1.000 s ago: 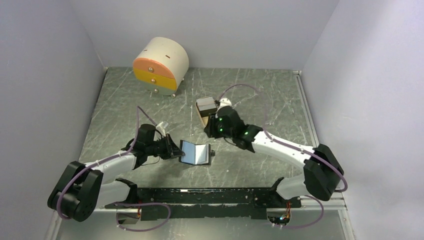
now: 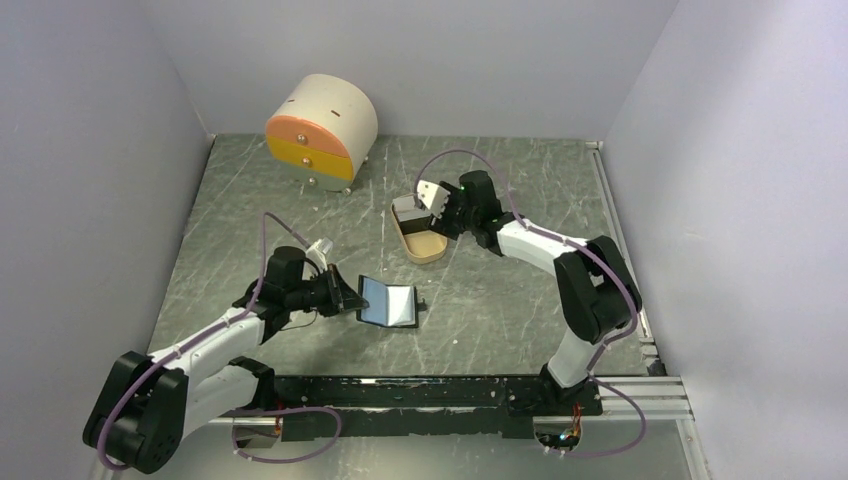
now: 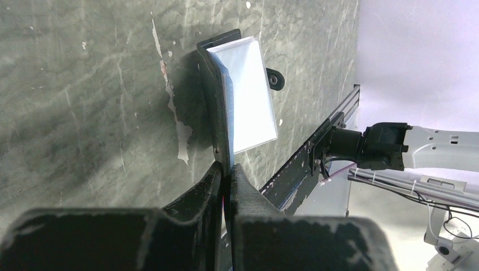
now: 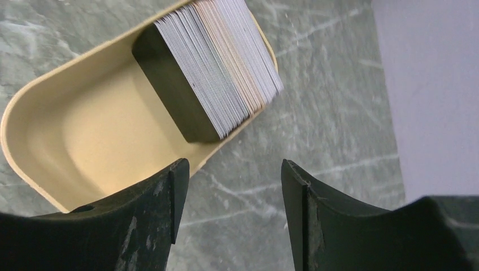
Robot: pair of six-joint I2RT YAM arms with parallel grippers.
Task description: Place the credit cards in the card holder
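Note:
The black card holder (image 2: 402, 307) lies open like a book near the table's front, white sleeves (image 3: 247, 93) showing. My left gripper is shut on the edge of its cover, on the left side. At the back middle, a tan tray (image 2: 427, 258) holds a tight row of credit cards (image 4: 206, 65) standing on edge at one end, a dark one facing the empty part. My right gripper hovers at the tray's right side, fingers apart and nothing between them; the cards lie ahead of its fingertips in the right wrist view.
A toy-like cabinet (image 2: 326, 125) with orange and yellow drawers stands at the back left. Grey walls (image 2: 740, 200) close in the table at the sides and back. Bare marbled tabletop (image 2: 540, 180) lies right of the tray.
My right gripper has moved toward the back, from near the tray's front end to beside the cards. The left gripper and the holder have shifted very slightly left.

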